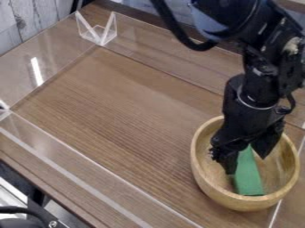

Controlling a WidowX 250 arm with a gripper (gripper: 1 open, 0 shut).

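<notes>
A black gripper [248, 138] reaches down from the top right into a round wooden bowl [209, 185] at the lower right. A green object [248, 181] lies in the bowl, its upper end partly covered by the gripper's fingers. Whether the fingers grip it or only hover around it cannot be told.
The wooden table [102, 116] is mostly clear to the left of the bowl. A clear V-shaped holder [98, 28] stands at the back left. Table edges run along the left and bottom left, with black cables at the bottom left corner.
</notes>
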